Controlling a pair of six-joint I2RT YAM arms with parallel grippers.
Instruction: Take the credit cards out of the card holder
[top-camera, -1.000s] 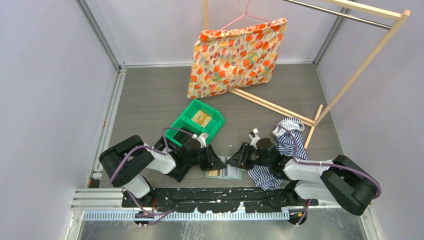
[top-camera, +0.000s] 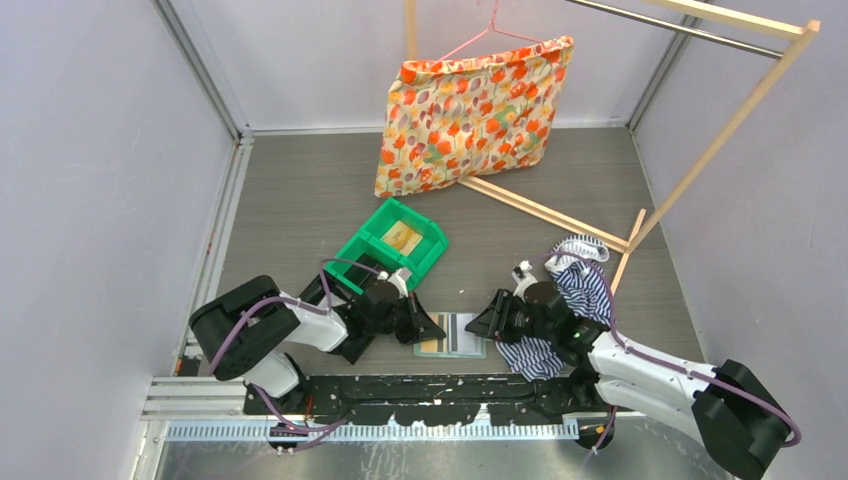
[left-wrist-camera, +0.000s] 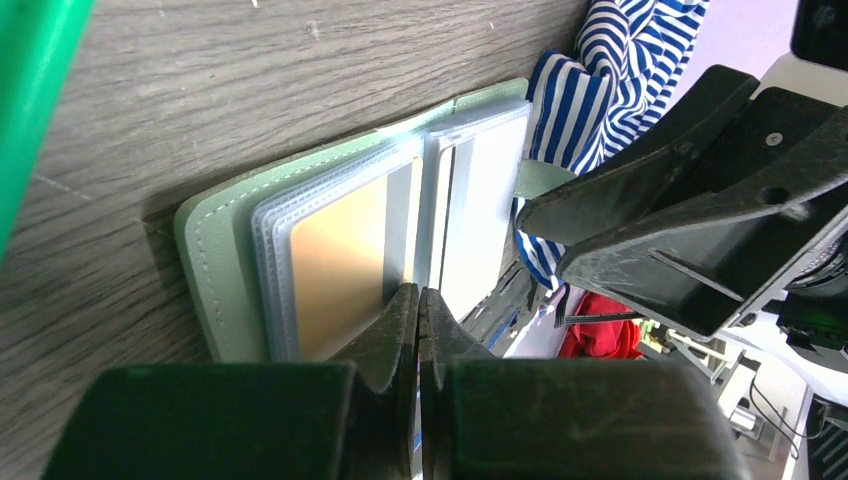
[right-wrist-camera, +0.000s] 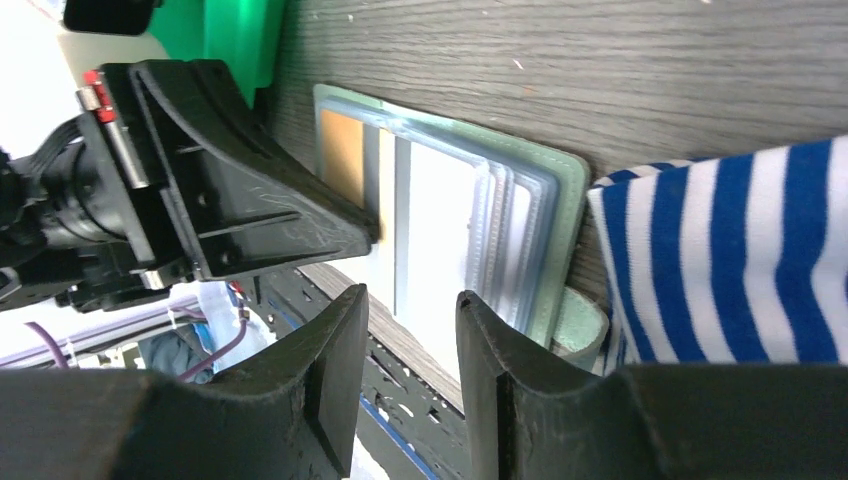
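An open card holder (top-camera: 452, 348) with a green border lies on the table near its front edge. Its clear sleeves show a yellow-orange card (left-wrist-camera: 338, 262) on the left side and a white card (right-wrist-camera: 437, 215) on the right. My left gripper is shut over the holder's middle, with nothing visible between its fingertips. My right gripper stands part open and empty over the holder's right half. In the left wrist view, its two dark fingers (left-wrist-camera: 625, 205) are apart, near the holder's right edge.
A green box (top-camera: 432, 243) with a yellowish item inside stands behind my left arm. Striped blue-and-white cloth (top-camera: 585, 290) lies close to the holder's right side. Patterned fabric (top-camera: 475, 120) hangs at the back; the table's middle is clear.
My right gripper has moved a little to the right over the holder, and its arm has swung outward. My left gripper closed at the middle of the card holder without catching a card between its fingers. The left gripper has shifted slightly left. The holder stays almost in place.
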